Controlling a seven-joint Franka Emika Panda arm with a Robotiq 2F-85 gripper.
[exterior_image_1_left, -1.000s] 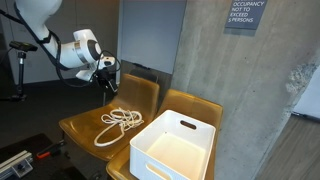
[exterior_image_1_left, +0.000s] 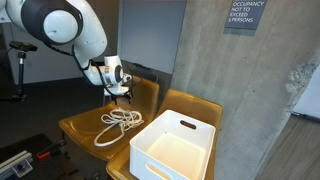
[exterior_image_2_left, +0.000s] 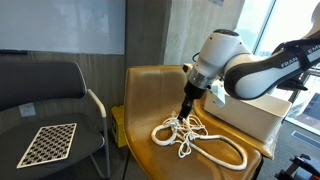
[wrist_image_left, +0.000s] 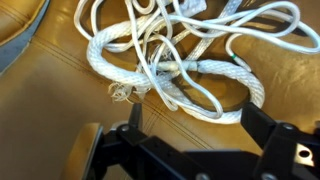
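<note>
A white rope (exterior_image_1_left: 120, 124) lies in loose loops on the brown leather chair (exterior_image_1_left: 85, 127), with a thick and a thinner part tangled together. Up close in the wrist view, the rope (wrist_image_left: 120, 74) spreads across the upper half, its frayed end near the middle left. My gripper is open, its two dark fingers set wide apart at the bottom corners and nothing between them. In exterior view 2 the gripper (exterior_image_2_left: 187, 108) hangs just above or behind the rope pile (exterior_image_2_left: 185, 133); whether it touches the rope cannot be told.
A white open box (exterior_image_1_left: 172, 148) stands on the neighbouring brown chair, right of the rope. The chair's backrest (exterior_image_2_left: 155, 92) rises close behind the gripper. A grey armchair (exterior_image_2_left: 50, 125) with a patterned square stands to the left.
The arm has moved right and downward in exterior view 1, from the left side to over the chair near the rope. The rope and the box have stayed in place.
</note>
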